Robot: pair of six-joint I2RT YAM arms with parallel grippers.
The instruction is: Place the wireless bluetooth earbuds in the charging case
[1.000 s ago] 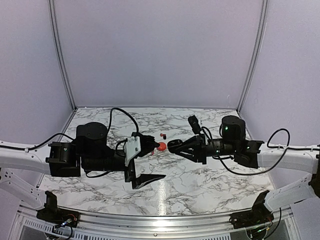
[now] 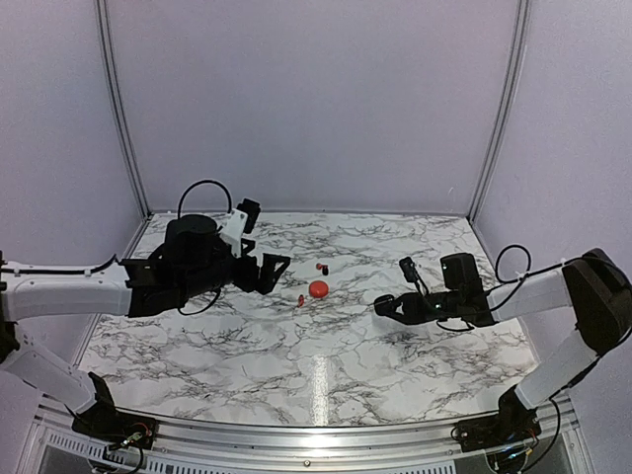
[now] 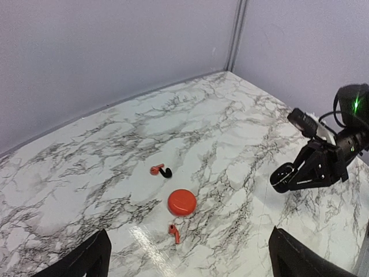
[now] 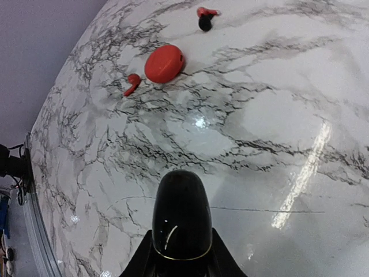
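Note:
The glossy black charging case (image 4: 182,210) is pinched in my right gripper (image 2: 394,307), held over the right half of the table. Its lid looks closed, and what it contains is hidden. My left gripper (image 2: 267,254) stands open at the left, its black fingers (image 3: 86,257) wide apart with only tabletop showing between them. A round red case (image 3: 182,202) lies at the table's middle. Behind it, a black earbud (image 3: 166,172) rests against a red earbud (image 3: 155,169). A second red earbud (image 3: 174,233) lies alone on the near side of the red case.
White marbled tabletop (image 2: 247,365) lies bare at the front and around the small objects. Pale walls (image 2: 316,109) close off the back and sides. A metal rail (image 2: 306,434) runs along the front edge.
My right gripper has drawn back to the right with the black case. My left gripper has moved back and to the left, away from the case and the centre. The tabletop objects stay put.

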